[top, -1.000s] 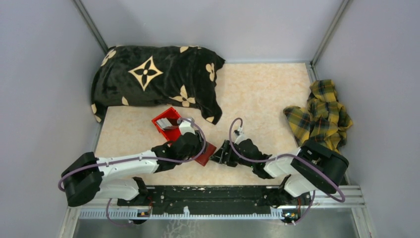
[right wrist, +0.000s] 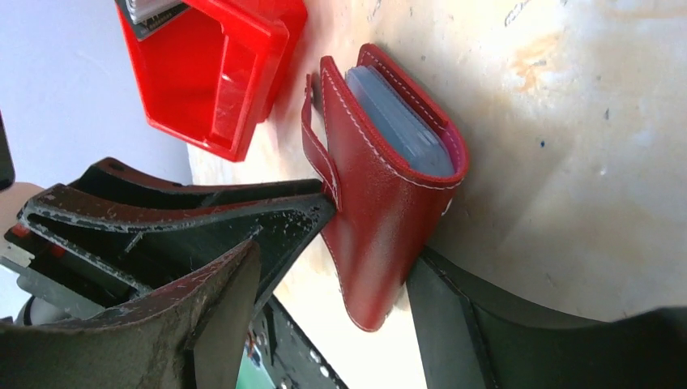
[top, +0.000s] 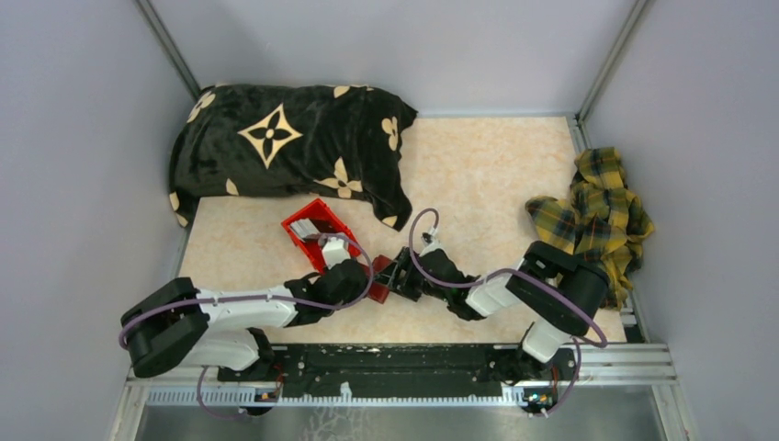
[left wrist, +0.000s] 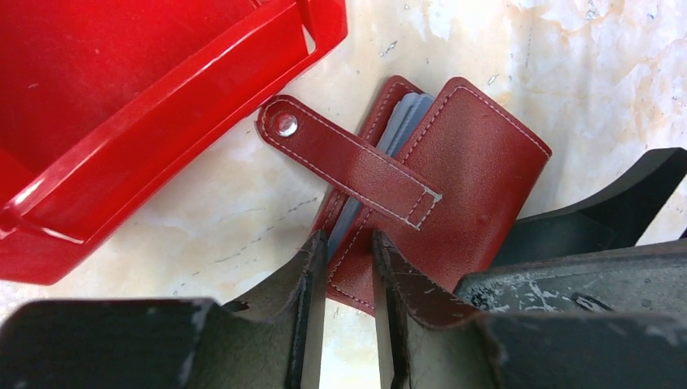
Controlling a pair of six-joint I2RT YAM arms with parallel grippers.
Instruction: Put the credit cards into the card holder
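The dark red leather card holder (left wrist: 478,174) rests on the table with its strap (left wrist: 348,162) sticking out. Translucent sleeves (left wrist: 405,121) show between its covers. My left gripper is narrowed at the holder's open side, one fingertip by the sleeves and the other against the front cover; whether it pinches any leather cannot be made out. My right gripper is open, the holder's spine end partly between its fingers. Light-coloured cards (top: 303,228) lie in the red box (left wrist: 138,154).
Close beside the holder's strap is the red box. A dark patterned cloth (top: 285,142) covers the back left, and a checked cloth (top: 597,211) lies at the right. Bare table (top: 496,175) is free at the back right. Both grippers sit very close together.
My right gripper has moved left to the holder's spine end. The left gripper has shifted down, left and toward the front at the holder and narrowed. The holder sits slightly differently.
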